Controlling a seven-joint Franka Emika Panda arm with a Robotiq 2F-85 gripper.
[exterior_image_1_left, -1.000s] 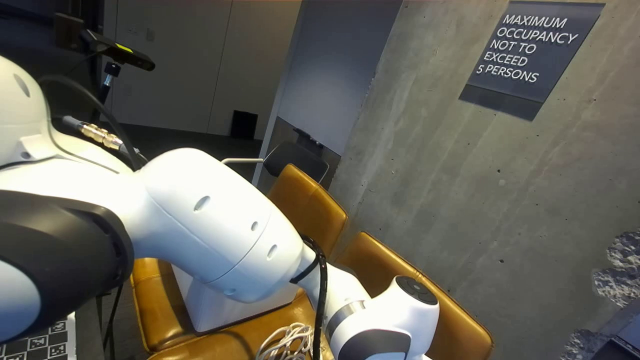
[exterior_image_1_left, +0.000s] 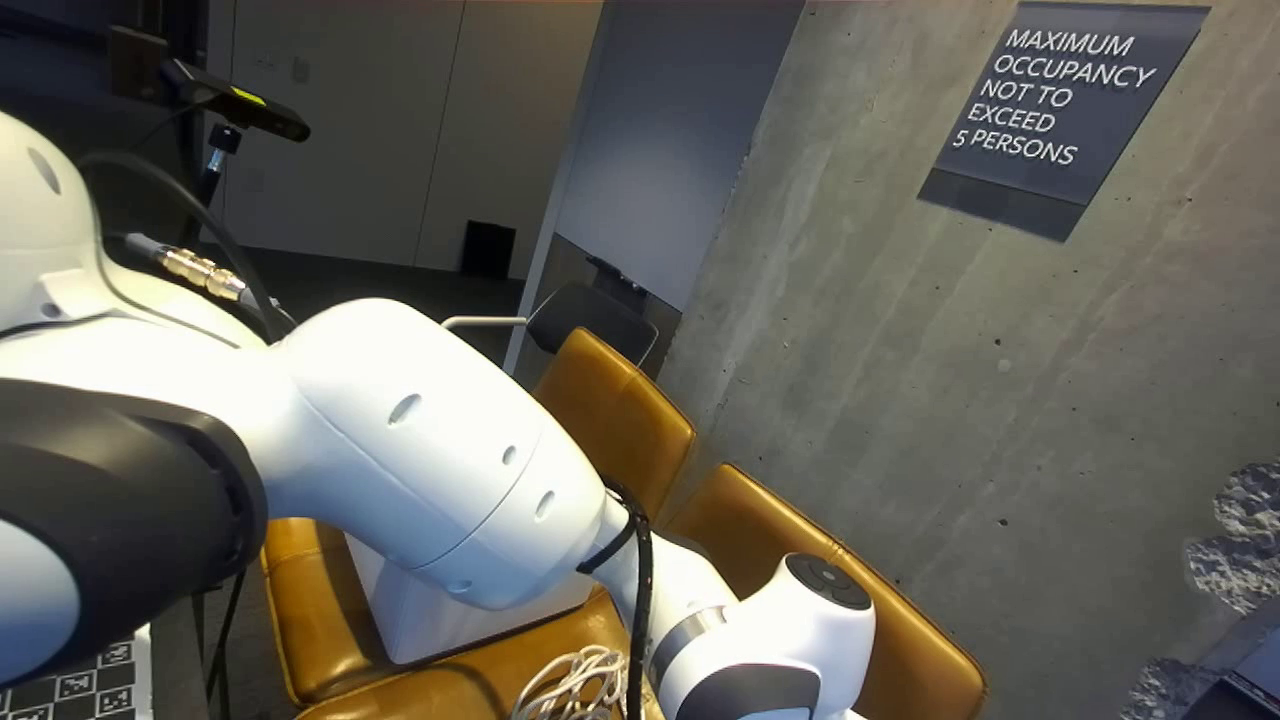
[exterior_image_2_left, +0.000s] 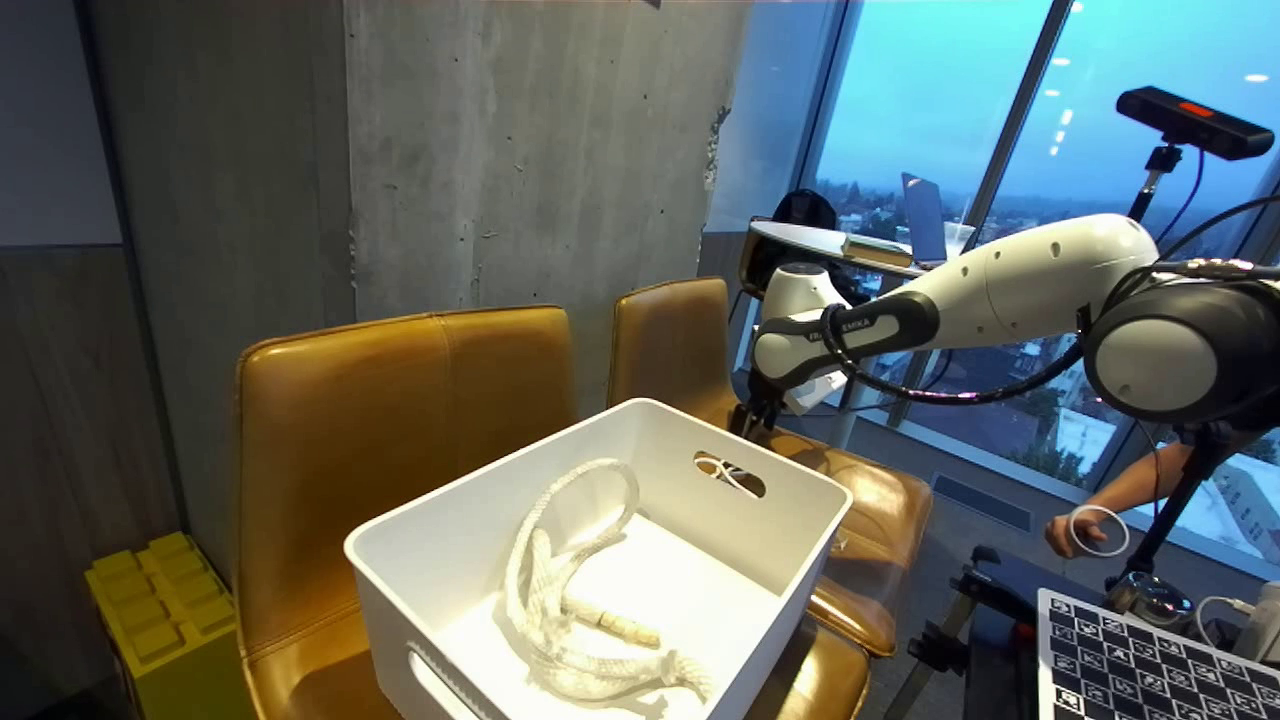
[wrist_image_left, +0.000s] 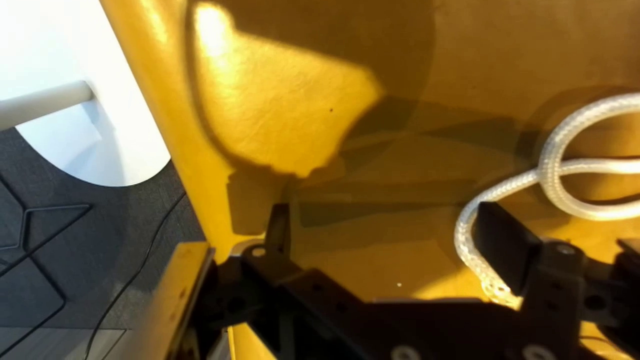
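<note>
Over a tan leather chair seat (wrist_image_left: 336, 240), my gripper is open, its dark fingers spread wide. A white braided rope (wrist_image_left: 561, 186) lies looped on the seat at the right of the wrist view, and part of it passes behind the right finger (wrist_image_left: 504, 246). Between the fingers only bare leather and a bend of the rope show. In the first exterior view a bundle of white rope (exterior_image_1_left: 573, 686) is partly visible at the bottom edge. The gripper (exterior_image_2_left: 753, 418) appears small and dark beyond the bin in the second exterior view.
A white bin (exterior_image_2_left: 480, 510) with rope (exterior_image_2_left: 576, 624) inside stands on the neighbouring chair. Chair backs (exterior_image_2_left: 402, 444) and a concrete wall (exterior_image_2_left: 528, 180) rise behind. Past the seat's edge, a black wire (wrist_image_left: 135, 270) crosses the dark floor. A person's hand (exterior_image_2_left: 1068, 528) is at the right.
The wrist end of my arm has shifted very slightly left and down in the first exterior view. The rope bundle and chairs look the same.
</note>
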